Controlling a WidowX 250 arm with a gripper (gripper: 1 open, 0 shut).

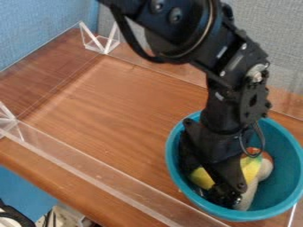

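My black gripper [211, 177] reaches down into a teal bowl [286, 174] at the right of the camera view, its fingers open over the bowl's left part. A yellow object [250, 168] lies in the bowl, partly hidden behind the gripper, with a pale rounded item beside it on the right. Whether anything sits between the fingertips cannot be seen clearly.
The bare wooden surface [119, 111] fills the left and middle. Clear plastic edging runs along the front and back, with clear brackets at the left corners. Blue and grey walls stand behind.
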